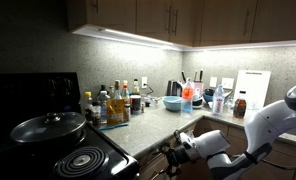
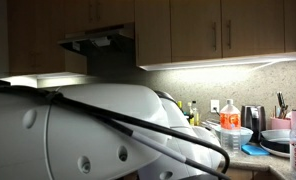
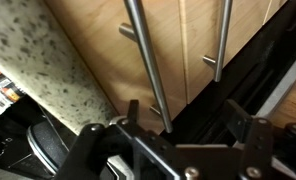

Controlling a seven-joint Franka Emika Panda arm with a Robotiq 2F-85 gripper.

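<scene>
Below the counter's front edge, my gripper (image 1: 170, 156) reaches toward the cabinet fronts in exterior view 1. In the wrist view the gripper has its dark fingers apart. The lower end of a long metal bar handle (image 3: 148, 55) shows in the gap between them; whether either finger touches it I cannot tell. That handle stands on a light wooden cabinet front (image 3: 103, 50). A second bar handle (image 3: 224, 40) is on the neighbouring front, farther right. The gripper is hidden in exterior view 2, where the white arm (image 2: 108, 130) fills the lower left.
The speckled counter (image 1: 153, 128) edge runs close beside the gripper. On top stand several bottles (image 1: 115, 105), a blue bowl (image 1: 172, 103) and a large clear bottle (image 1: 187, 98). A stove (image 1: 73, 155) with a lidded pan (image 1: 48, 130) is at the left.
</scene>
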